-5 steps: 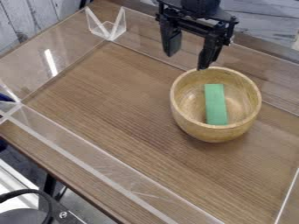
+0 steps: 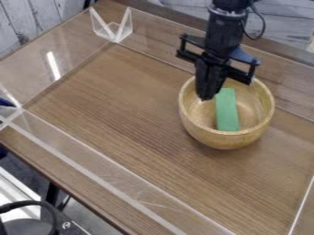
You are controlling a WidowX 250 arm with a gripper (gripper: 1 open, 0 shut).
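Note:
A wooden bowl (image 2: 203, 133) sits right of the table's middle, holding a green block (image 2: 226, 113) lying lengthwise inside it. My black gripper (image 2: 208, 90) reaches down over the bowl's back left part, its fingertips at or just inside the rim, left of and behind the block. It looks shut, with nothing visible between its fingers, though the dark parts are hard to separate.
The wooden tabletop (image 2: 110, 128) is clear to the left and front. A small clear object (image 2: 112, 25) stands at the back left. Black cables or parts lie at the bottom left corner.
My gripper has come down and forward from behind the bowl to over its back left part. The bowl and green block look unmoved.

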